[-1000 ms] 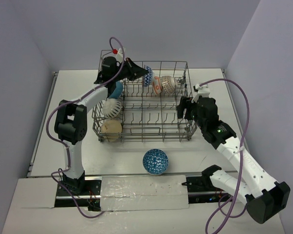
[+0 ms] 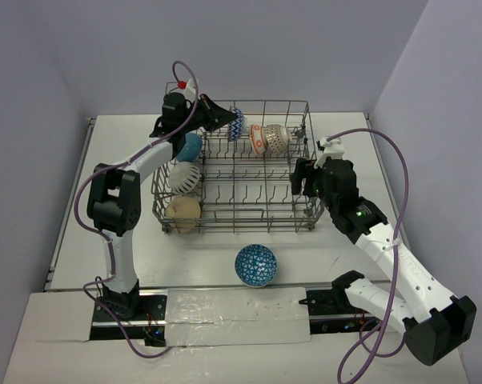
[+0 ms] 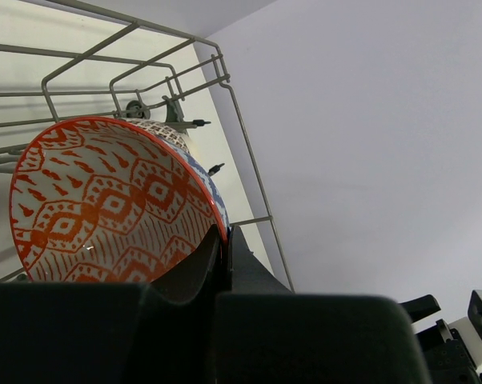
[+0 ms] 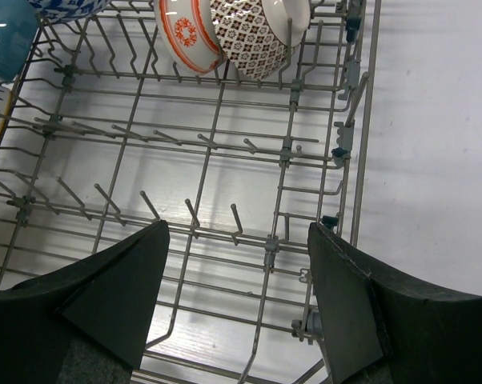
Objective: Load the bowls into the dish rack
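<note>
My left gripper (image 2: 225, 116) is shut on the rim of a blue zigzag bowl (image 2: 236, 124) over the rack's back row. An orange-patterned bowl (image 3: 105, 200) fills much of the left wrist view. The orange bowl (image 2: 257, 139) and a brown-patterned bowl (image 2: 278, 139) stand on edge to its right. Along the rack's left side are a light blue bowl (image 2: 190, 146), a white striped bowl (image 2: 184, 178) and a beige bowl (image 2: 182, 210). My right gripper is open over the rack's right part, empty. A blue patterned bowl (image 2: 255, 265) sits in front of the rack.
The rack's middle and front rows (image 4: 209, 236) show bare tines. White counter (image 2: 113, 136) is clear at both sides, with grey walls (image 2: 425, 120) around it.
The right arm looks unchanged.
</note>
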